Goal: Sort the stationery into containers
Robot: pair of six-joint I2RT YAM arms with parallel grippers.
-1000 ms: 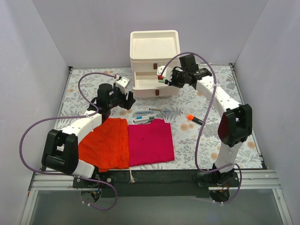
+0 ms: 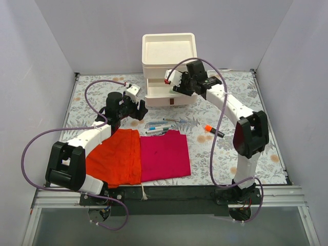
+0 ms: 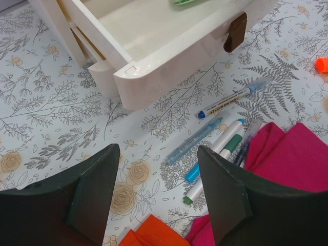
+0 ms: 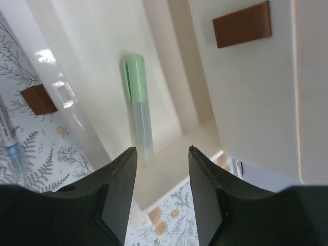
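In the right wrist view a green capped marker (image 4: 137,84) with a clear grey barrel lies inside the white open drawer (image 4: 179,154). My right gripper is open just above the drawer, nothing between its fingers, the marker apart from them. My left gripper stands open and empty left of the drawer's front. Beyond its fingertips several pens and markers lie on the table: a pen (image 3: 233,97) with blue ends, a clear blue pen (image 3: 195,139), a blue-capped white marker (image 3: 225,136) and a green-capped one (image 3: 231,145). An orange-and-black marker (image 2: 214,131) lies farther right.
A white drawer unit (image 2: 169,49) stands at the back, its lower drawer pulled out. Orange cloth (image 2: 115,159) and magenta cloth (image 2: 165,158) cover the table's front left and middle. The right side of the table is mostly clear.
My right gripper moved left over the drawer. The green marker, earlier at the gripper, now lies in the drawer. The left arm has stayed put.
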